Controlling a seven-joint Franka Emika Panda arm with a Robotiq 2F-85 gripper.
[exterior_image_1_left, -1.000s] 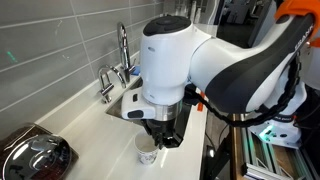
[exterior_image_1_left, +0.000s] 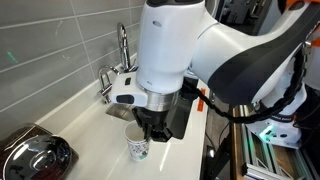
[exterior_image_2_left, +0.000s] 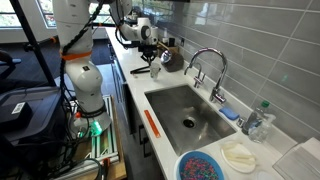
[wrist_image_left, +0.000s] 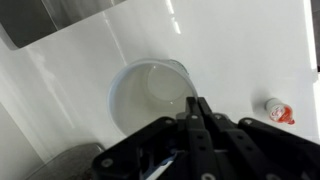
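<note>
A white paper cup with a small printed pattern (exterior_image_1_left: 137, 142) is at the counter's left part, below my gripper (exterior_image_1_left: 153, 130). My fingers are shut at the cup's rim on its right side, its thin wall seeming pinched between them. From above, in the wrist view, the cup (wrist_image_left: 140, 98) shows its empty inside, and the shut gripper overlaps its right edge. The far end of the counter in exterior view 2 shows the cup (exterior_image_2_left: 155, 70) small beneath the gripper (exterior_image_2_left: 151, 59). Whether its base clears the counter is hard to tell.
A dark metallic toaster-like object (exterior_image_1_left: 38, 155) stands left of the cup. Behind is the sink (exterior_image_2_left: 190, 118) with its faucet (exterior_image_2_left: 205, 62). A small red-capped bottle (wrist_image_left: 279, 110) lies on the counter nearby. White counter (exterior_image_1_left: 95, 140) between toaster and cup is free.
My gripper has risen slightly. Along with it the cup has shifted left and a little upward in exterior view 1.
</note>
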